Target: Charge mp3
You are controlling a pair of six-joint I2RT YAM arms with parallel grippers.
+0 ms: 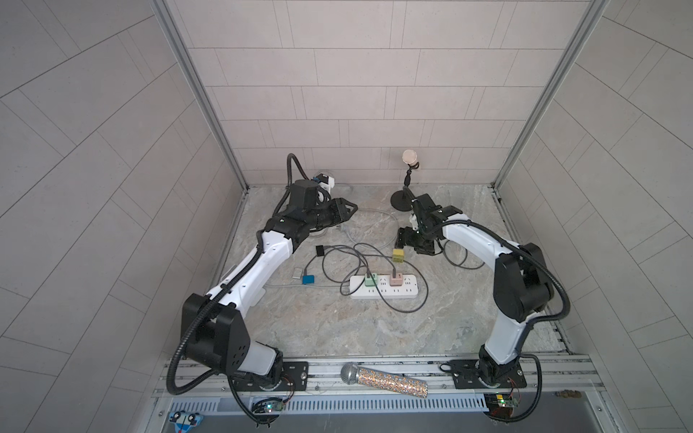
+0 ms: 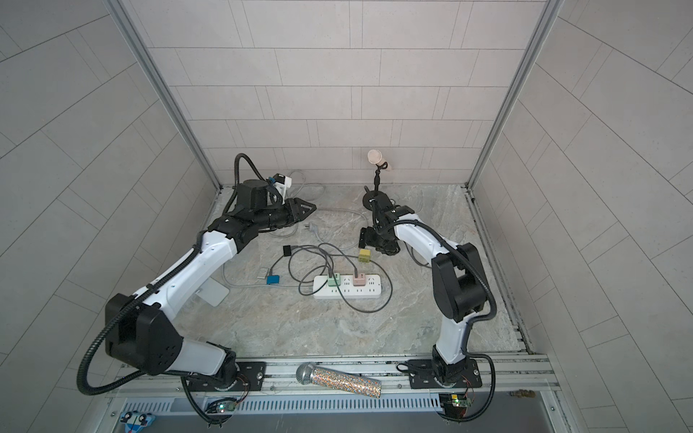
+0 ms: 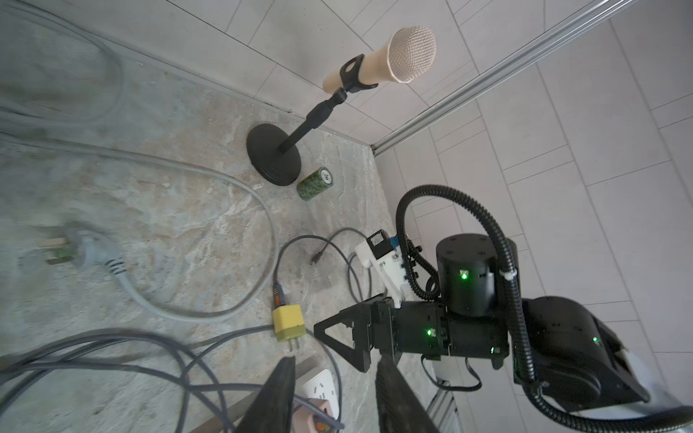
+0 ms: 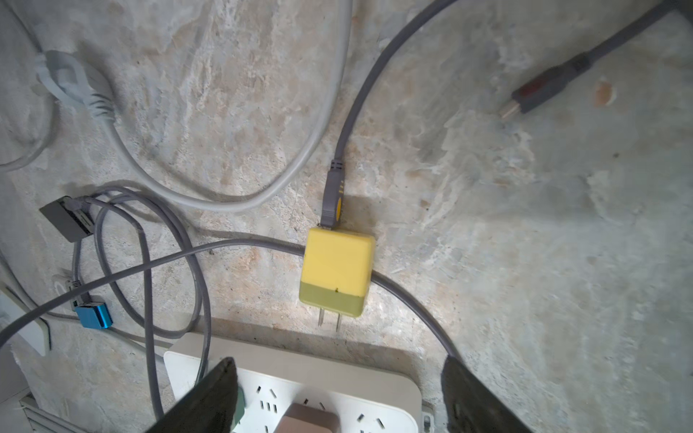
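Note:
A yellow charger with two prongs and a dark cable plugged into it lies just behind the white power strip, which holds pink and green adapters. My right gripper hangs open right over it, fingers apart, nothing seen between them. My left gripper is raised to the left and behind, open, pointing toward the charger and the right arm. A loose dark cable plug lies behind the charger to the right. No mp3 player is clearly identifiable.
A microphone on a stand and a green can stand at the back. Tangled cables, a black adapter and a blue one lie left; a grey plug lies mid-table. At the front of the table a sparkly microphone lies between the two arm bases.

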